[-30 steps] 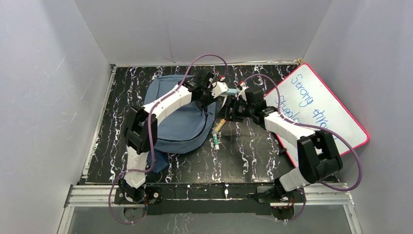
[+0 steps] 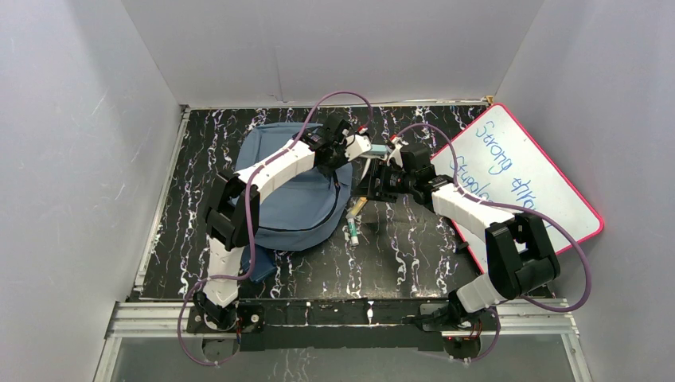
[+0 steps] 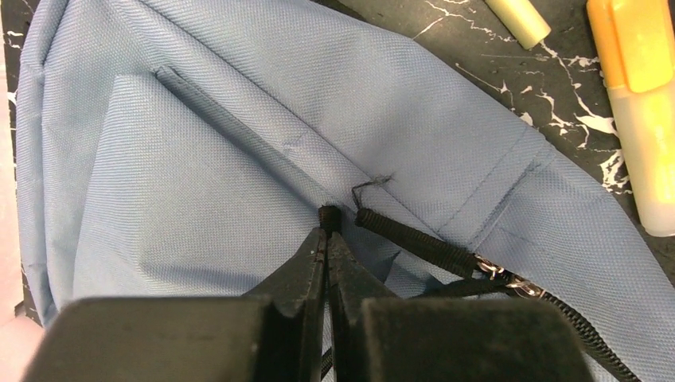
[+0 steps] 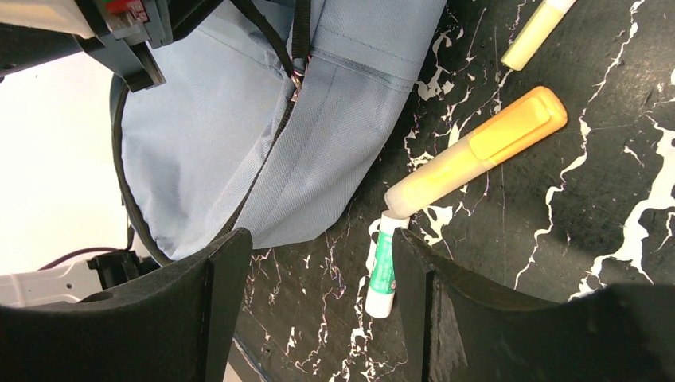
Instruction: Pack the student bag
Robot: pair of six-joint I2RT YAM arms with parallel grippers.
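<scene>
The blue-grey bag (image 2: 290, 203) lies on the left half of the table, its black zipper (image 3: 585, 326) running along the opening. Over its upper right part my left gripper is shut, tips at the cloth. A black tab (image 3: 329, 216) shows right at those tips; whether it is pinched is unclear. Beside the bag, my right gripper stands open and empty above the table. Below it lie an orange highlighter (image 4: 481, 151) and a green-and-white glue stick (image 4: 382, 267), end to end. A yellow stick-like item (image 4: 537, 36) lies farther off.
A whiteboard (image 2: 525, 179) with blue writing and a red edge fills the right side, under the right arm. Some light-blue item (image 2: 378, 150) shows between the grippers. Dark blue fabric (image 2: 261, 267) sticks out below the bag. The table's front middle is clear.
My left gripper has shifted very slightly over the bag. The right arm, bag and loose items look unmoved.
</scene>
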